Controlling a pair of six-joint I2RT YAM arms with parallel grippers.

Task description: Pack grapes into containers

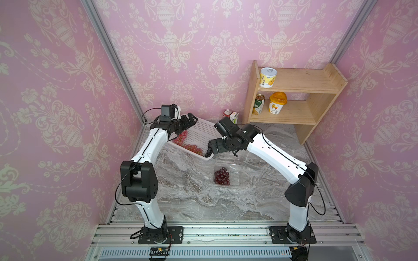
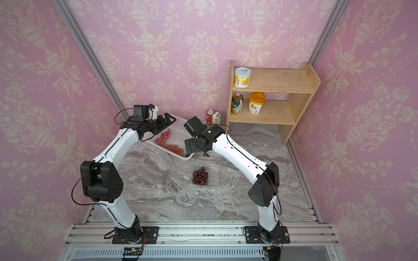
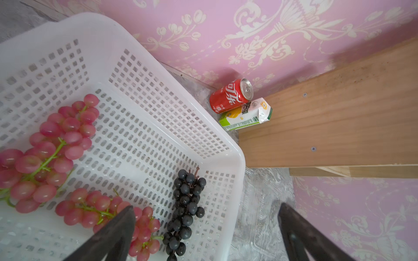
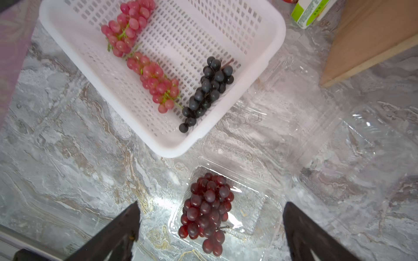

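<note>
A white perforated basket (image 4: 170,150) holds two pink grape bunches (image 3: 45,167) (image 3: 106,213) and a black bunch (image 3: 185,204). My open left gripper (image 1: 188,120) hangs over the basket, nothing between its fingers. A dark red bunch (image 4: 204,208) lies in a clear container (image 4: 252,204) in front of the basket. My right gripper (image 1: 221,145) is open and empty, above the table near the basket's front right corner and the filled container. Further clear plastic containers (image 4: 331,156) sit on the table to the right of the basket.
A wooden shelf (image 1: 300,79) stands at the back right with cans and a yellow-lidded tub (image 1: 277,103). A red can (image 3: 228,95) and a juice carton (image 3: 246,115) stand behind the basket. The table's front and left are clear.
</note>
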